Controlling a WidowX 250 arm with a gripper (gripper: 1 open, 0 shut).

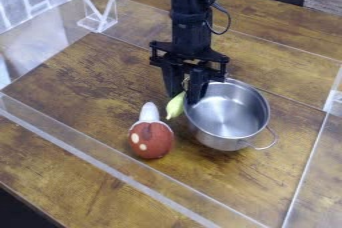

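Note:
My black gripper (182, 90) reaches down over the left rim of a steel pot (235, 118), shut on a yellow-green elongated item (175, 106) that hangs at the pot's left edge; the fingertips are partly hidden by it and the rim. A red spotted mushroom toy (151, 136) with a white stem lies on the wooden table just left of the pot.
The wooden table (74, 82) is otherwise clear to the left and behind. A white plastic piece (99, 14) stands at the back left. Clear barriers run along the left and right edges.

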